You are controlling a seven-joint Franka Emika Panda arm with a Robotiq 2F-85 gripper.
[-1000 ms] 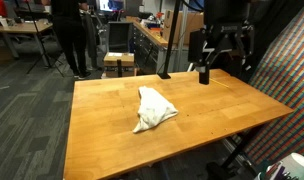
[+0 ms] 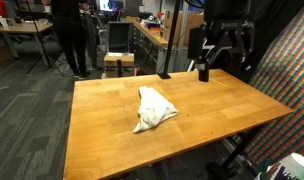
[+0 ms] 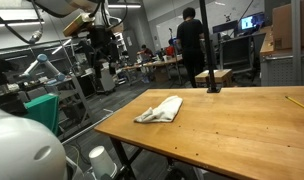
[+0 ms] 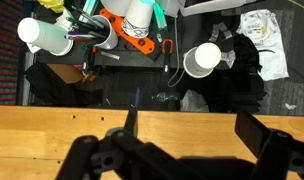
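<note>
A crumpled white cloth (image 2: 152,109) lies on the wooden table (image 2: 107,120), left of my gripper in exterior view 1. The same cloth (image 3: 160,109) rests near the table's far edge in exterior view 2. Above the tabletop hangs my gripper (image 2: 225,71), clear of the cloth. Its dark fingers (image 4: 130,124) stand wide apart in the wrist view, with the table edge and floor seen below. That makes it open and empty. The cloth is outside the wrist view.
A thin yellow stick (image 3: 299,103) lies on the table. Most of the tabletop is bare. Beyond its edge, the wrist view shows a white cylinder (image 4: 201,60), cables and tools below. A person (image 3: 193,45) stands behind the table.
</note>
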